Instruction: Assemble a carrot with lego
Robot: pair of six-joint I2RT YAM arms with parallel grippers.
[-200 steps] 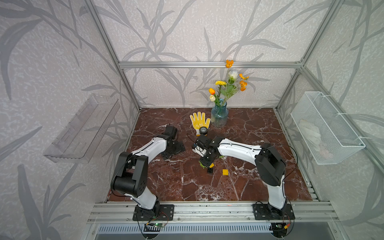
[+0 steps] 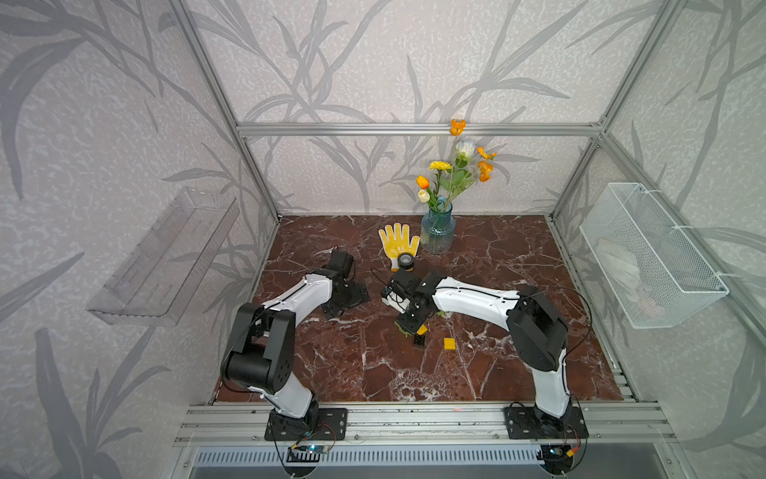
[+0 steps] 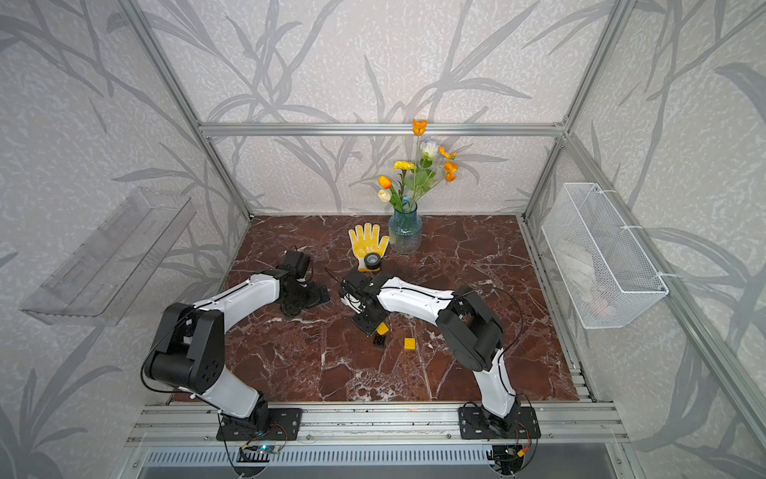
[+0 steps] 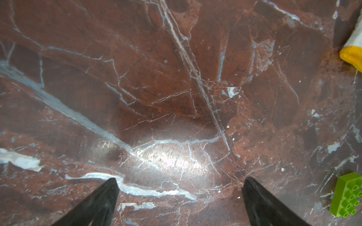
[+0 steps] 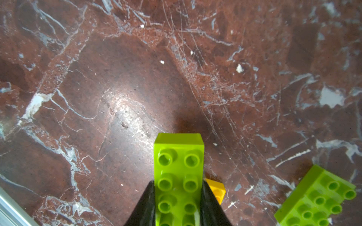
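Note:
In the right wrist view, my right gripper is shut on a long light-green brick [image 5: 178, 173], its studs facing the camera. Behind that brick a small yellow brick [image 5: 215, 190] shows in part. A second green brick lies on the table to the right, and a green brick [image 4: 346, 194] also appears at the right edge of the left wrist view. One yellow brick [image 2: 450, 344] sits alone near the front middle. My left gripper stands open over bare marble, nothing between its fingers.
A yellow-white glove [image 2: 399, 242] lies at the back with a black roll [image 2: 405, 260] on its cuff. Beside it stands a blue glass vase [image 2: 438, 230] of flowers. A small black object [image 2: 419, 340] lies near the right gripper. The table's front left is clear.
The right arm has shifted very slightly to the left, with the green brick still at its gripper. The left arm and the loose pieces have not visibly moved.

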